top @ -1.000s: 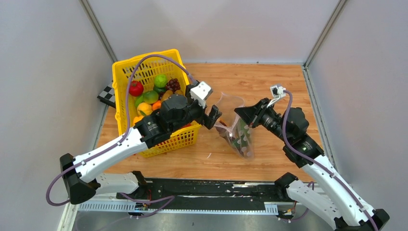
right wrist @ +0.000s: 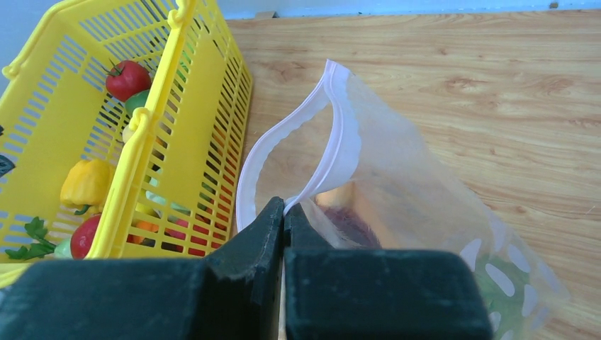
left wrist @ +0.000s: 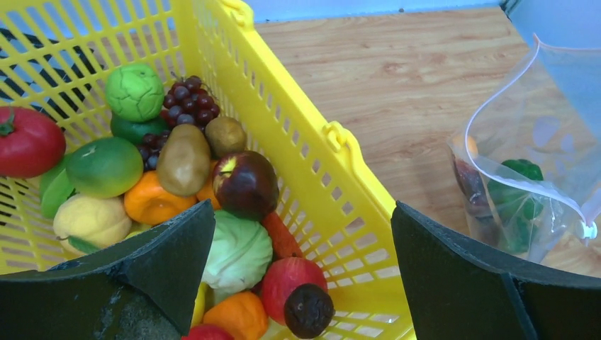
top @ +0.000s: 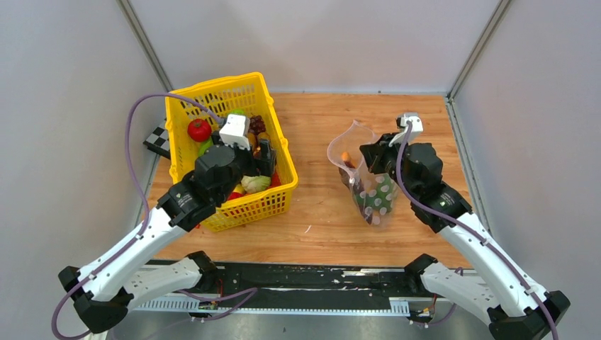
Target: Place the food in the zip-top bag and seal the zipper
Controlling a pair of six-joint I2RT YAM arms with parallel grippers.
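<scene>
A clear zip top bag hangs with its mouth spread wide, pinched at its rim by my right gripper. Inside the bag are a dark, long food piece and something green; an orange tip shows near the mouth. My left gripper is over the yellow basket, open and empty between its fingers. Below it in the basket lie a cabbage, a dark plum, a kiwi, grapes and a tomato.
The basket's right wall rises between my left gripper and the bag. Bare wooden table lies between basket and bag and along the back. A checkered board sits left of the basket.
My left gripper has moved left, from beside the bag to over the basket. The bag, held by my right gripper, has shifted right and its mouth has spread.
</scene>
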